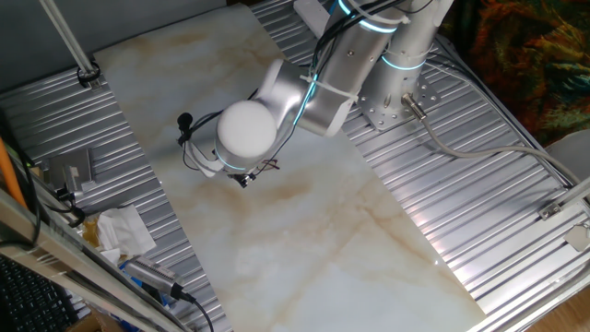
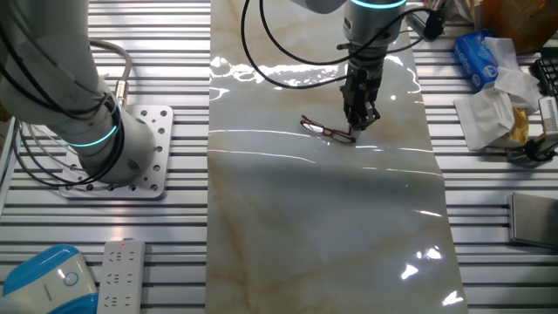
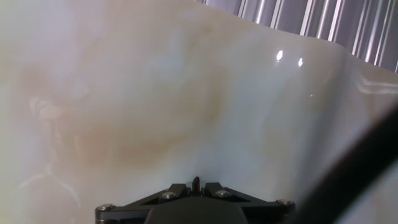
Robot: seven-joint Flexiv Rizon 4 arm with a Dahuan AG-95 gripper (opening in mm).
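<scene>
A pair of dark red-framed glasses (image 2: 328,132) hangs at the tip of my gripper (image 2: 357,126) in exterior view 2, lenses out to the left. My fingers are shut on one end of the frame. In the wrist view, a thin reddish-brown piece of the glasses (image 3: 196,184) pokes up between the nearly joined fingers of the gripper; the rest of the glasses is out of that view. From exterior view 1, the glasses (image 1: 268,166) show only partly beside the gripper (image 1: 245,181), below the white wrist joint. Whether they touch the surface, I cannot tell.
A glossy marbled sheet (image 2: 323,235) lies over the slatted metal table (image 1: 498,212), with wide bare room on it. Tissue packs (image 2: 485,113) and a grey box (image 2: 534,218) stand off its edge. A power strip (image 2: 120,275) lies near the arm's base.
</scene>
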